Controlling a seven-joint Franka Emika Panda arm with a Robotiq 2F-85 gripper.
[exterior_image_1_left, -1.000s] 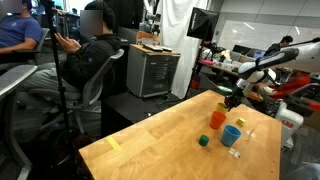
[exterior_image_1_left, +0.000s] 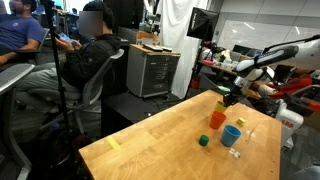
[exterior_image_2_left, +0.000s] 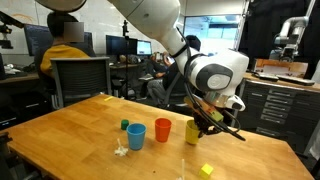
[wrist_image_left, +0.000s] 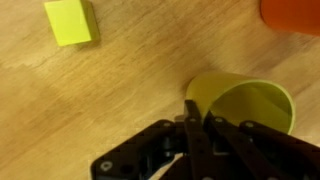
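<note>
A yellow cup (wrist_image_left: 250, 103) stands on the wooden table, its open mouth showing in the wrist view. My gripper is shut on the cup's near rim, with the thin wall between its fingers. In the second exterior view the yellow cup (exterior_image_2_left: 192, 134) is upright and my gripper (exterior_image_2_left: 213, 126) reaches it from the right. From the first exterior view, the gripper (exterior_image_1_left: 229, 101) is at the table's far end and covers much of the cup.
Close to the yellow cup stands a red-orange cup (exterior_image_2_left: 164, 131), with a blue cup (exterior_image_2_left: 137, 132) and a green object (exterior_image_2_left: 125, 125) beyond. A yellow block (exterior_image_2_left: 207, 170) and a small white item (exterior_image_2_left: 121, 150) lie nearby. The table's left half is largely clear.
My gripper has shifted slightly left at the yellow cup. The other objects on the table have not moved.
</note>
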